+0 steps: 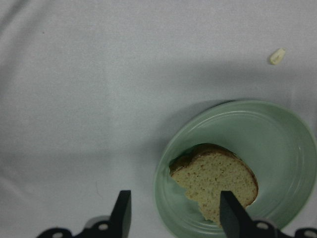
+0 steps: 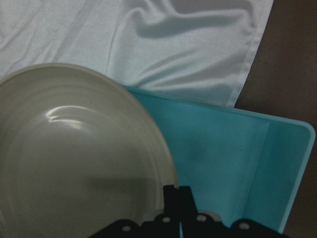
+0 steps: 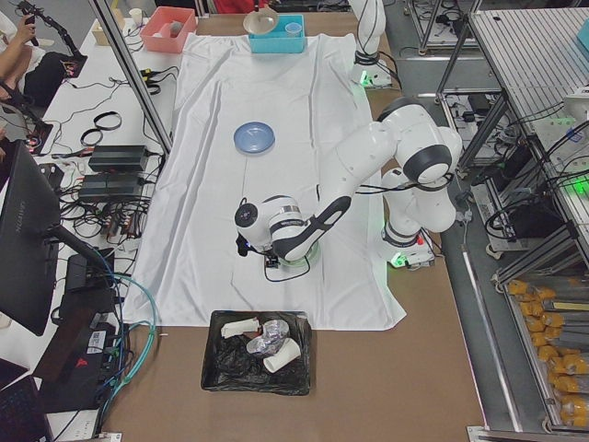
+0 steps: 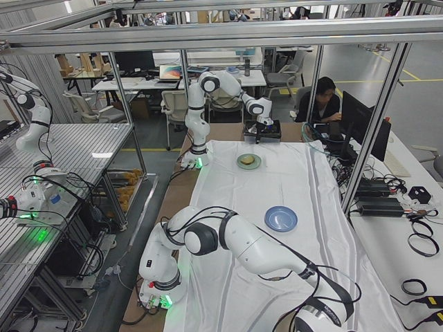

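Note:
In the left wrist view my left gripper is open above a green plate [image 1: 277, 148] holding a bread slice [image 1: 213, 183]; a pale scrap [image 1: 276, 56] lies on the cloth beyond it. In the right wrist view my right gripper is shut on the rim of a cream plate [image 2: 74, 148], held over a turquoise bin [image 2: 282, 148]. A blue plate [image 3: 254, 136] lies mid-table.
A black-lined bin [image 3: 241, 368] with cups and crumpled material stands at the near edge. A red bin [image 3: 170, 28] is at the back left. The cloth around the blue plate is clear.

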